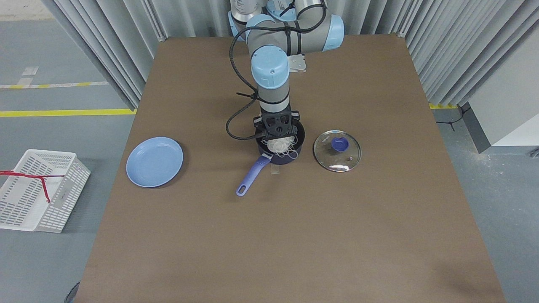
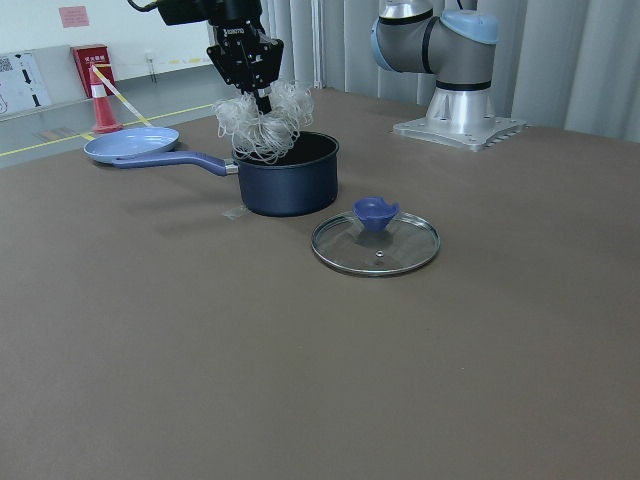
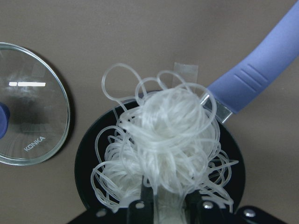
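A dark saucepan [image 2: 288, 188] with a blue handle [image 1: 252, 175] stands at the table's centre. My gripper [image 2: 262, 100] is directly over it, shut on a bundle of white noodles [image 3: 163, 135], which hangs into and over the pot's rim with loose loops spread out. The fingertips are mostly hidden by the noodles. A blue plate [image 1: 154, 162] lies empty at the left, and a glass lid [image 1: 328, 154] with a blue knob lies right of the pot in the front view.
The brown table [image 1: 303, 232] is clear in front and around these items. A white basket [image 1: 60, 212] stands on the floor beyond the table's left side. Curtains hang behind the arm.
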